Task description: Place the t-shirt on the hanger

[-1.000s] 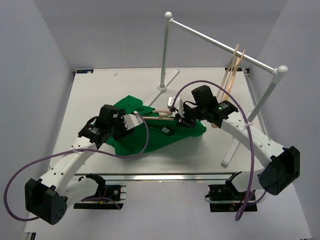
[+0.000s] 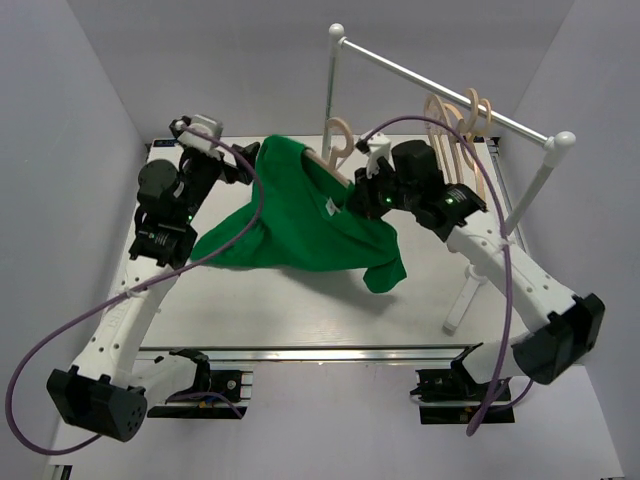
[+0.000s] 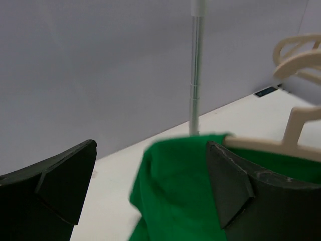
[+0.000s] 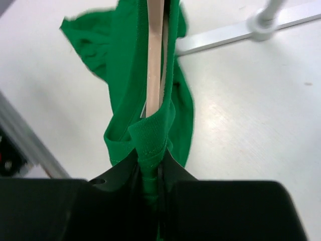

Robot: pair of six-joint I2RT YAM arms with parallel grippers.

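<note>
The green T-shirt (image 2: 310,230) has a wooden hanger (image 2: 338,140) inside it, its hook standing above the cloth. My right gripper (image 2: 365,195) is shut on the shirt's gathered cloth at one end of the hanger; in the right wrist view that cloth (image 4: 150,140) runs between the fingers. My left gripper (image 2: 240,160) is open at the shirt's upper left. In the left wrist view the shirt (image 3: 178,191) and the hanger's bar (image 3: 286,140) lie just beyond its fingers, with nothing clearly held.
A white rack (image 2: 430,82) stands at the back right, several wooden hangers (image 2: 450,130) on its rail. Its near post (image 2: 530,190) is right of my right arm. The white board (image 2: 200,310) is clear at the front left.
Both grippers have moved toward the back, the left one furthest. The shirt and hanger have risen and tilted, the hook now nearer the rail. The left gripper has come off the hanger's left end.
</note>
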